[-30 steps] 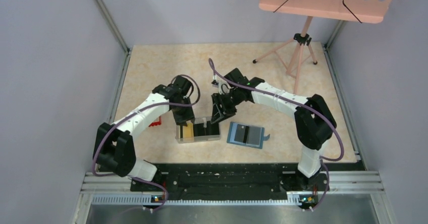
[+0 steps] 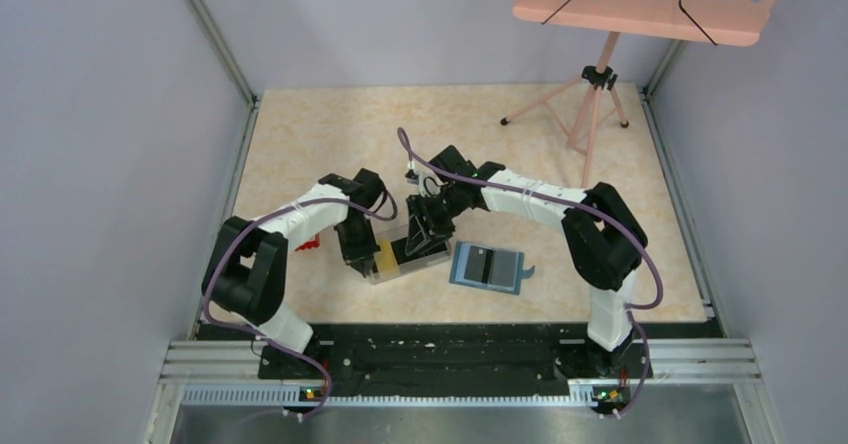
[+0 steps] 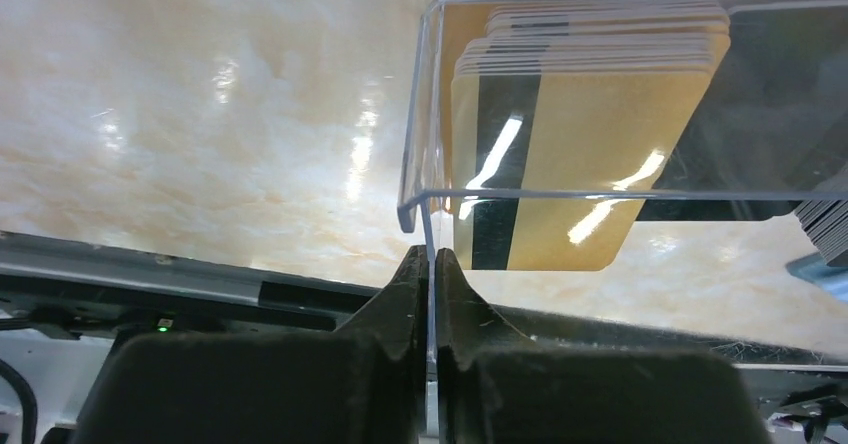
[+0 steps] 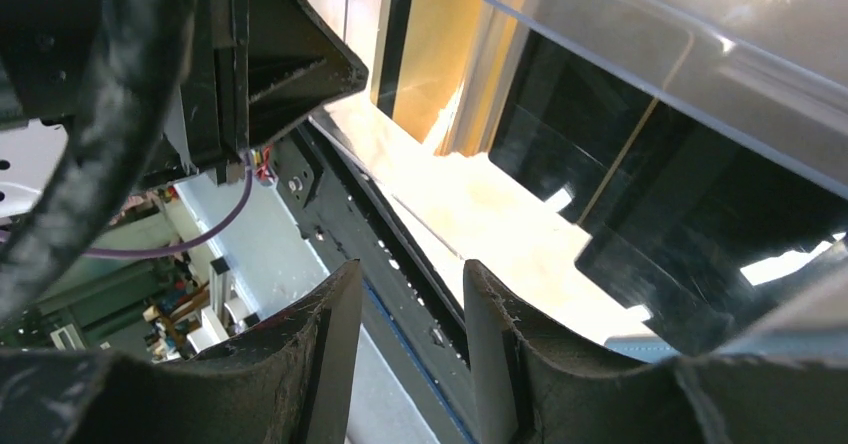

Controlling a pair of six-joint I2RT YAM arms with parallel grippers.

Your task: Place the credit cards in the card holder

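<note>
A clear plastic box (image 2: 408,270) sits tilted in the front middle, holding gold cards (image 3: 590,114) at its left end and dark cards (image 4: 680,214) beside them. My left gripper is shut at the box's left end, the edge of a clear wall in line with its fingertips; I cannot tell whether that is between them. My right gripper stands part open over the right part of the box, nothing seen between its fingers. A blue card holder (image 2: 486,266) with grey cards or slots lies right of the box.
A red object (image 2: 308,243) lies partly under the left arm. A pink stand (image 2: 590,124) is at the back right. The back middle of the table is clear, and the table's front edge runs close in front of the box.
Both grippers have come lower since a second ago, the left moving toward the front. The box has shifted right and turned, its right end now farther back.
</note>
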